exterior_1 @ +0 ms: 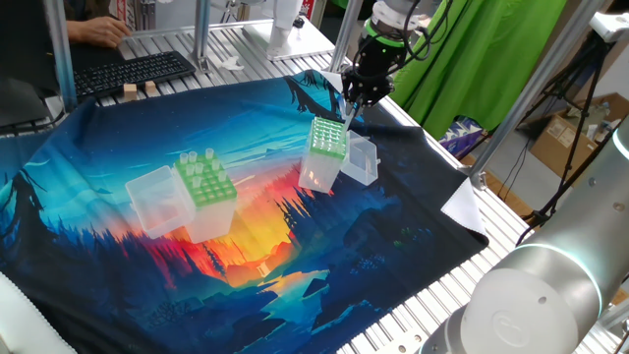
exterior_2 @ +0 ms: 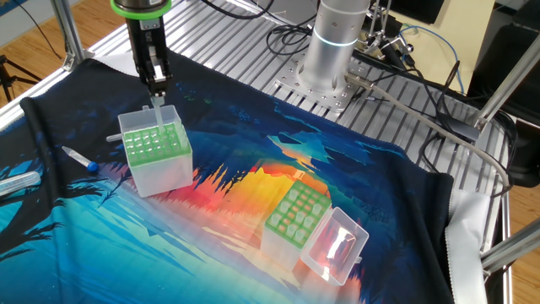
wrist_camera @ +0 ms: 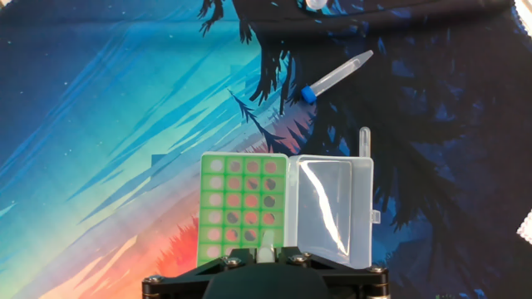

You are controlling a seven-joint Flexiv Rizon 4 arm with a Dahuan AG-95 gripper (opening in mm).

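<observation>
My gripper [exterior_2: 157, 91] points down above the back of a white box with a green grid top [exterior_2: 159, 143], shut on a slim clear tube [exterior_2: 159, 111]. The tube's lower end is at the box's back edge in that view; whether it has entered a hole cannot be told. In the wrist view the tube [wrist_camera: 267, 242] shows between the fingertips, over the near right part of the grid [wrist_camera: 243, 199]. A second green-topped box [exterior_1: 206, 184] stands to the left in exterior view 1, with several tubes sticking up from it.
Clear lids [exterior_1: 160, 201] lie open beside both boxes. A blue-capped tube [wrist_camera: 337, 77] lies on the cloth near the gripper's box, and another clear tube [wrist_camera: 364, 141] is partly behind the lid. Cloth between the boxes is free.
</observation>
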